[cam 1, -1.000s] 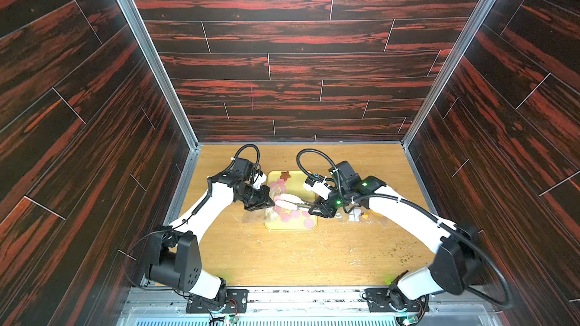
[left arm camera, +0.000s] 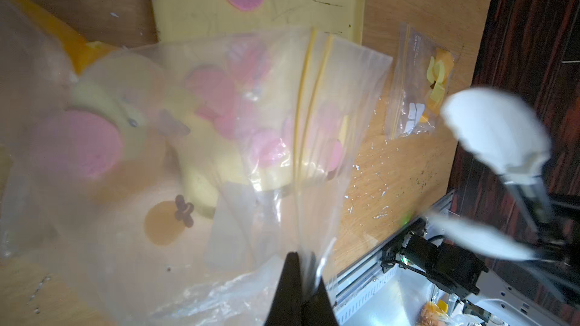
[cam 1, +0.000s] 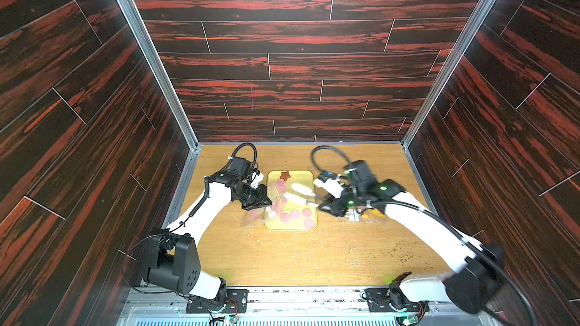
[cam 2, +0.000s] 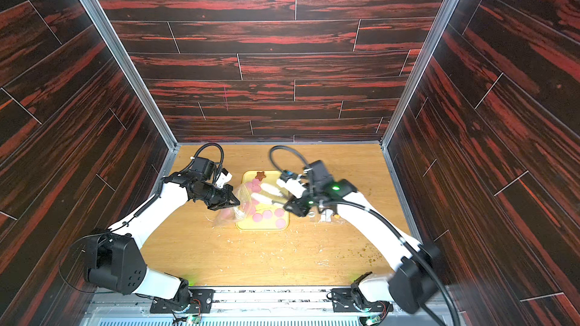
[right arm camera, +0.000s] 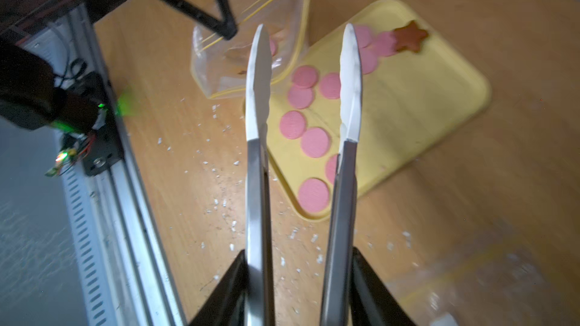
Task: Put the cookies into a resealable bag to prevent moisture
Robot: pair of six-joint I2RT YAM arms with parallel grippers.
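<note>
A clear resealable bag (left arm camera: 253,145) with yellow zip lines hangs mouth open beside the yellow tray (right arm camera: 444,105). My left gripper is shut on the bag's edge. Through the film show a pink round cookie (left arm camera: 81,143), a tan round one (left arm camera: 163,222) and a small dark flower-shaped one (left arm camera: 183,211). Several pink round cookies (right arm camera: 313,195) and a brown star cookie (right arm camera: 410,36) lie on the tray. My right gripper is shut on metal tongs (right arm camera: 258,217); their white tips (right arm camera: 259,78) stand apart above the tray with nothing between them.
On the right of the table lies another clear bag (left arm camera: 401,87) with orange and yellow contents, partly under the right arm in the top views. Small crumbs dot the wood near the front. The table's front strip (cam 1: 290,265) is otherwise free.
The tongs were at the bag's mouth; they have drawn back to the right and opened, the right arm moving fast. My left arm and the bag have hardly moved.
</note>
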